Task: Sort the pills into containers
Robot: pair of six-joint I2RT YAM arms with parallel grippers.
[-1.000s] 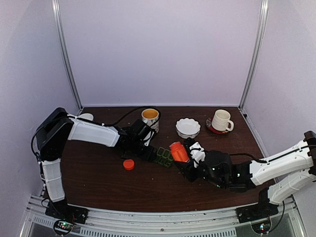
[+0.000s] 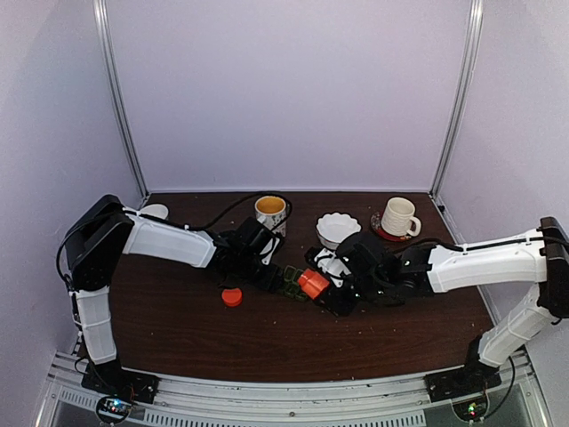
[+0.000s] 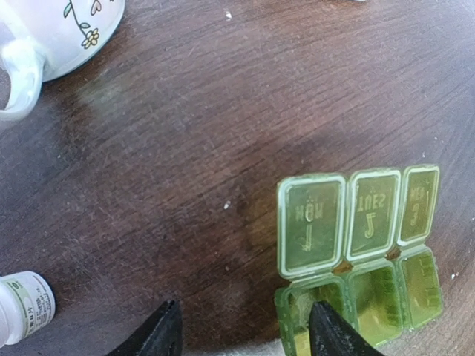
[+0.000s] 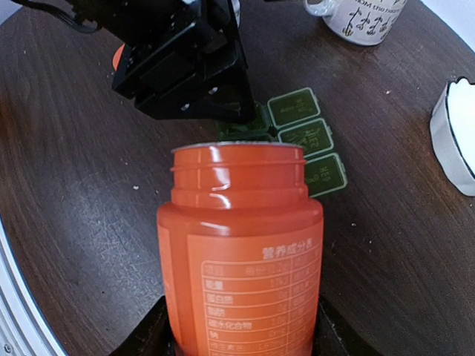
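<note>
A green pill organizer (image 3: 312, 226) lies open on the table, its lids folded out flat and the compartments I can see looking empty. My left gripper stands part open at its near end; the right-hand fingertip (image 3: 330, 330) overlaps the first compartment in the left wrist view. An orange-red bottle (image 4: 241, 274), uncapped, is held in my right gripper. In the top view this bottle (image 2: 313, 284) tilts left, its mouth over or close to the organizer (image 2: 292, 277). Its contents are hidden. An orange cap (image 2: 232, 297) rests below the left gripper.
A floral mug (image 2: 270, 212) stands behind the left gripper, and a white fluted bowl (image 2: 338, 229) behind the right one. Farther right is a white cup (image 2: 400, 216) on a red saucer. A white bottle (image 3: 26, 305) shows beside the left fingers. The front table is clear.
The right arm has shifted left and tipped the bottle further over, toward the organizer, now covering part of it in the top view. The left arm looks unmoved.
</note>
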